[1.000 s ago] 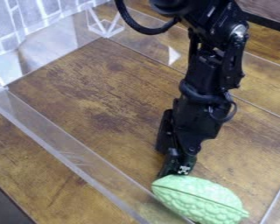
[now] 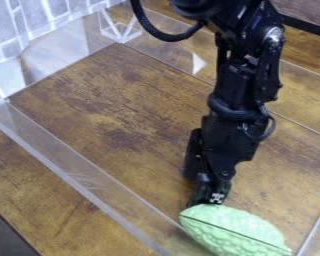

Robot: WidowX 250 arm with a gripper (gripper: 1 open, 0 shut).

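Note:
The black robot arm reaches down from the top, its gripper (image 2: 210, 190) low over the wooden floor at the lower middle. A pale green, bumpy object (image 2: 236, 230), shaped like a bitter melon, lies at the bottom right, right beside the gripper's tip. The fingers are dark and mostly hidden by the gripper body, so what is between them cannot be made out.
Clear plastic walls (image 2: 69, 170) border the wooden floor (image 2: 103, 110) on the left, back and right. A white crinkled material (image 2: 36, 35) is at the top left. The middle and left of the floor are clear.
The gripper and arm have shifted very slightly to the right, and the green object has moved slightly with them, a little rightward and down.

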